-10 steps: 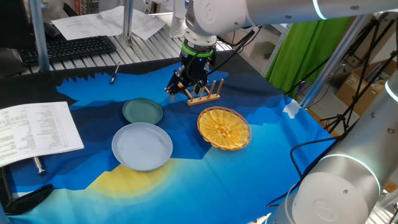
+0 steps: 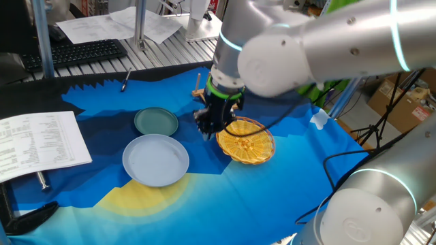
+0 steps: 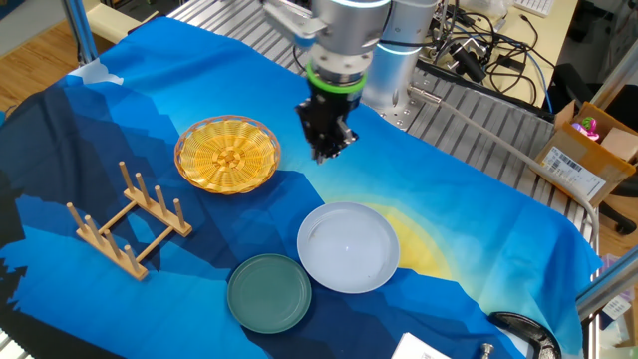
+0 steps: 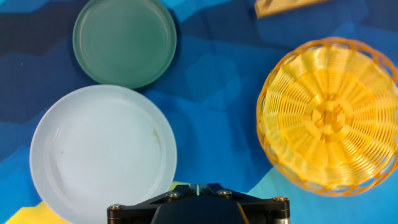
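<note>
My gripper hangs above the cloth in the air, its fingers drawn together at the bottom of the wrist view; nothing shows between them. In exterior view 2 the blurred gripper is right of the round wicker basket in the image. A pale grey-white plate and a smaller green plate lie left of the gripper in the wrist view, almost touching. The wicker basket is to its right, empty. A wooden peg rack stands on the cloth beyond the basket; only its edge shows in the wrist view.
Printed sheets and a black clamp lie along one side of the table. A pen rests near the far edge. Bare blue cloth surrounds the basket and plates.
My gripper has moved from over the peg rack toward the space beside the basket, nearer exterior camera 1. Plates, basket and rack have not moved.
</note>
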